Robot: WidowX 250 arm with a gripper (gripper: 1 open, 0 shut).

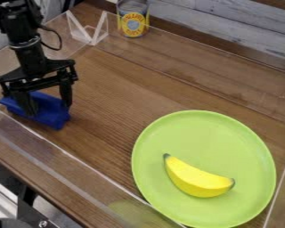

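Observation:
My black gripper [38,89] is open at the left of the table, its fingers down around a blue block [50,116] that lies near the left edge. Whether the fingers touch the block is unclear. A yellow banana [198,178] lies on a round green plate [202,134] at the lower right.
A can with a yellow label [133,22] stands at the back by the white plank wall [216,27]. The middle of the wooden table [157,76] is clear.

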